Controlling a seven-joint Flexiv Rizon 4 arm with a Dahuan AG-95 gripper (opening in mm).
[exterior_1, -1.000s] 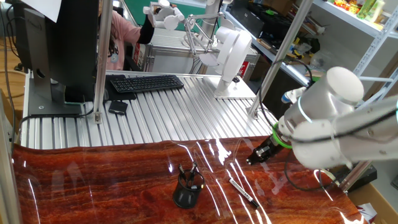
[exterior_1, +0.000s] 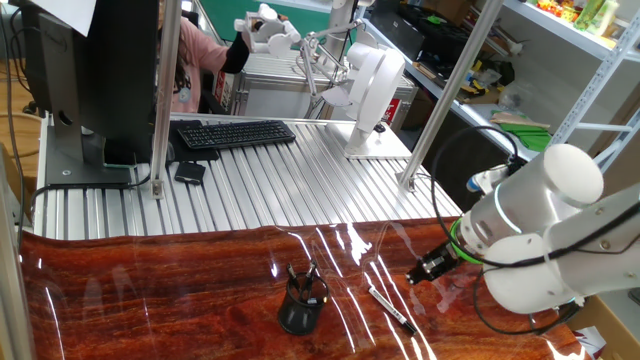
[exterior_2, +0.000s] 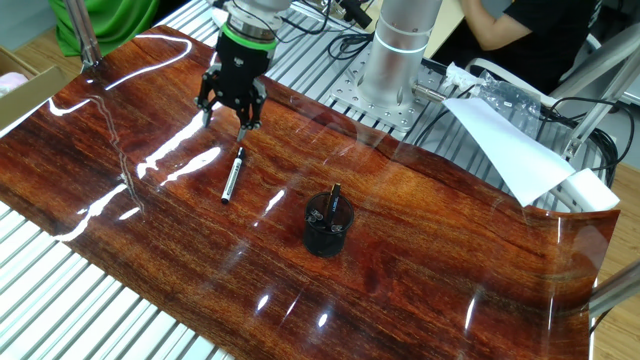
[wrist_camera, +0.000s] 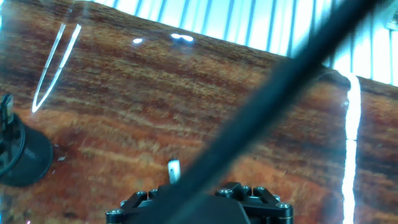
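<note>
A white marker with a black cap (exterior_2: 232, 178) lies flat on the wood-patterned table cover. Above its capped end hangs my gripper (exterior_2: 224, 126), open, its two black fingers apart with nothing between them. The wrist view shows only a short white piece of the marker (wrist_camera: 174, 169), just beyond the gripper; a dark blurred cable hides part of that area. Beside the marker, clear of it, a black mesh pen cup (exterior_1: 300, 310) stands upright with a few pens in it. That cup (wrist_camera: 30, 157) is cut off at the wrist view's left edge.
The glossy cover (exterior_2: 430, 270) is bare around cup and marker. Behind it, on the ribbed metal table, are a keyboard (exterior_1: 235, 134), a monitor (exterior_1: 100, 80) and a white fan-like device (exterior_1: 376, 88). White paper (exterior_2: 508, 150) lies near the robot's base.
The arm has shifted, bringing the gripper a little right and lower in exterior view 1. The marker and pen cup have stayed where they were.
</note>
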